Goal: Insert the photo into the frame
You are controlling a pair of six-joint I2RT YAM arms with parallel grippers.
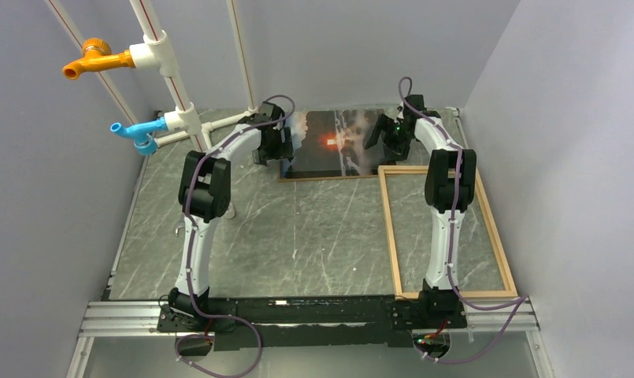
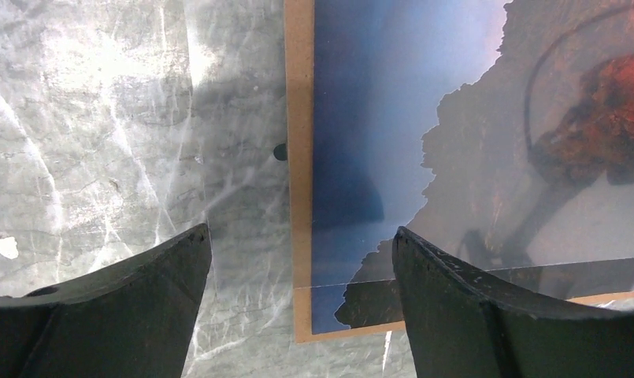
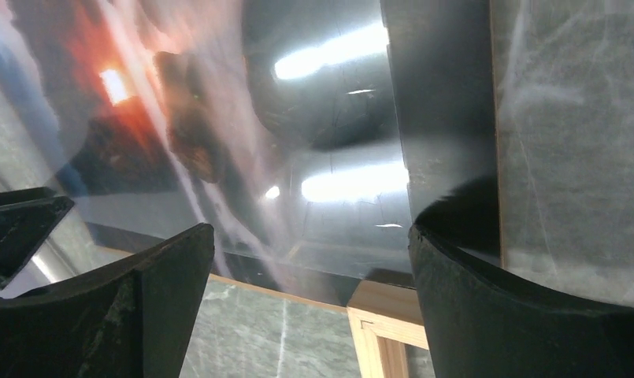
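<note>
The photo (image 1: 317, 150), dark and glossy with a red-orange glow, lies flat on the marbled surface at the back, on a thin board with a light-brown edge (image 2: 301, 157). Over its left edge hangs my left gripper, open, one finger to either side of that edge. My right gripper is open too, above the photo's right part near the front right corner. The light wooden frame (image 1: 388, 228), empty inside, lies at the right; its corner (image 3: 384, 303) meets the photo's front edge. Nothing sits between either pair of fingers.
At the left, white pipes (image 1: 174, 87) carry an orange tap (image 1: 97, 59) and a blue tap (image 1: 140, 134). A grey wall (image 1: 589, 173) bounds the right side. The middle of the surface is bare.
</note>
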